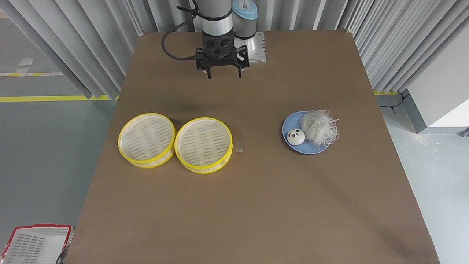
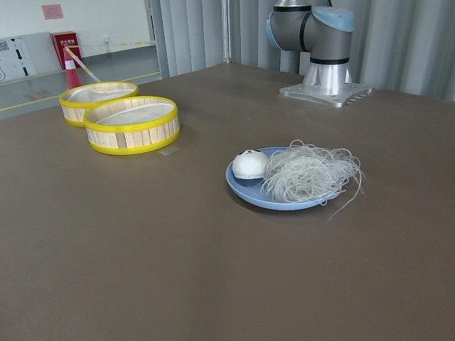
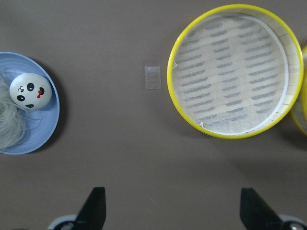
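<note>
My gripper [image 1: 224,75] hangs at the back middle of the table, its fingers [image 3: 91,211] spread wide and nothing between them. On the right side a blue plate [image 1: 307,149] holds a white ball with a painted face [image 1: 295,137] and a pile of white stringy strands [image 1: 320,127]. On the left sit two round yellow-rimmed steamer baskets [image 1: 146,138], side by side, each with a slatted-pattern liner inside. In the wrist view the plate [image 3: 38,134] is at the left and one basket [image 3: 230,72] at the upper right.
A small clear patch [image 1: 239,147] lies beside the right basket. The robot's base plate [image 2: 323,92] stands at the back edge. A red-rimmed crate [image 1: 35,244] is on the floor at lower left. The front half of the table [image 1: 263,211] is clear.
</note>
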